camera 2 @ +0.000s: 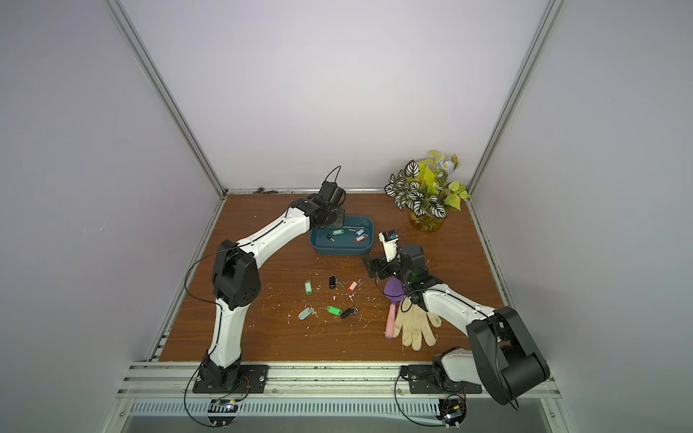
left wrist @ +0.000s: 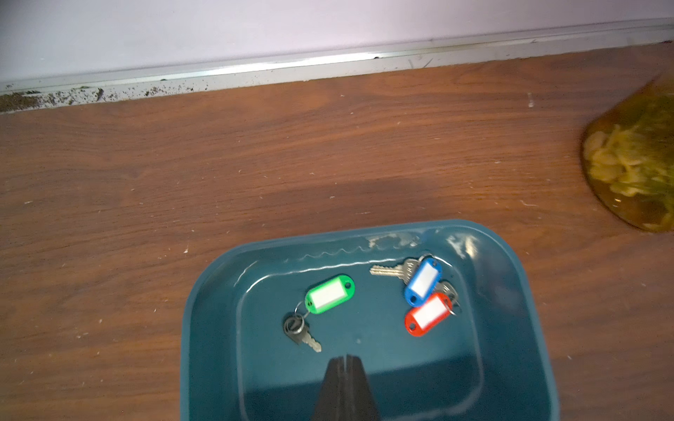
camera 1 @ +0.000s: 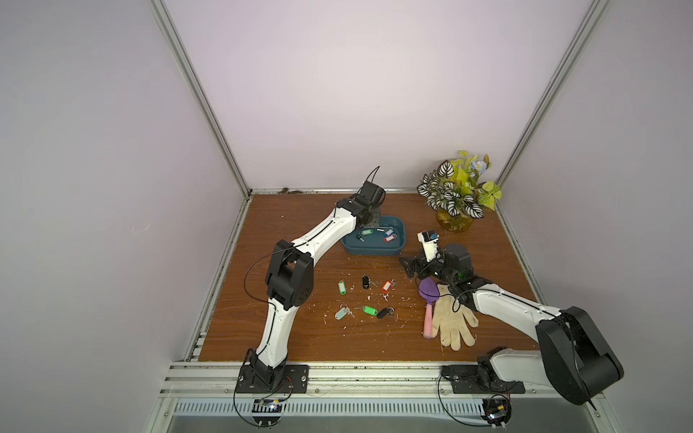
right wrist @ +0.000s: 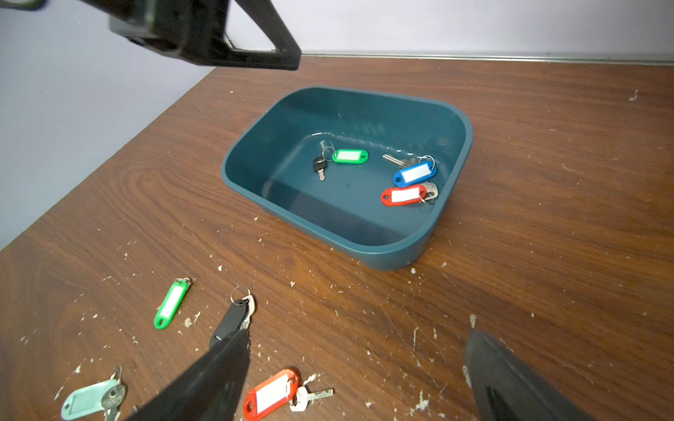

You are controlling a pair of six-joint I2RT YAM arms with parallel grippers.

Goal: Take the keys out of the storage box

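Note:
Inside the dark teal storage box (left wrist: pixel 189 365) lie three tagged key sets: a green tag (left wrist: pixel 330 294) with a black key at left, and a blue tag (left wrist: pixel 423 281) overlapping a red tag (left wrist: pixel 429 314) at right. My left gripper is over the box, its fingers pressed together with nothing between them; the green tag lies apart from the tips on the box floor. My right gripper stands open in front of the box, its two blurred fingers wide apart over the table, where a red-tagged key lies.
Several key sets lie on the table before the box, among them a red tag (right wrist: pixel 271 394), a black fob (right wrist: pixel 230 321) and a green tag (right wrist: pixel 172 303). A vase of plants (camera 1: pixel 454 220) stands back right. A glove (camera 1: pixel 453 328) and purple-headed tool (camera 1: pixel 428 290) lie front right.

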